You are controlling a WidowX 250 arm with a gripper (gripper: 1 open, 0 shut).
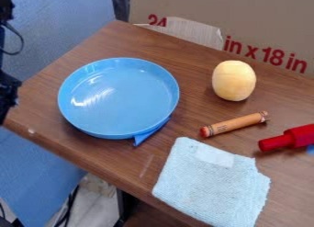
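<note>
A dark gripper [6, 97] is at the far left edge, mostly out of frame, beside the wooden table; its fingers are too cut off to tell their state. A large blue plate [117, 95] lies on the table with a small blue object [147, 135] poking out at its lower right. An orange crayon-like stick [233, 124] lies right of it, below a pale yellow round object [233, 80]. A red object [287, 139] lies at the right edge, and a folded pale blue cloth [208, 183] at the front.
A cardboard box [233, 19] stands behind the table [73, 148]. The table's left edge drops to a blue surface. Bare wood shows between plate and cloth and around the yellow object.
</note>
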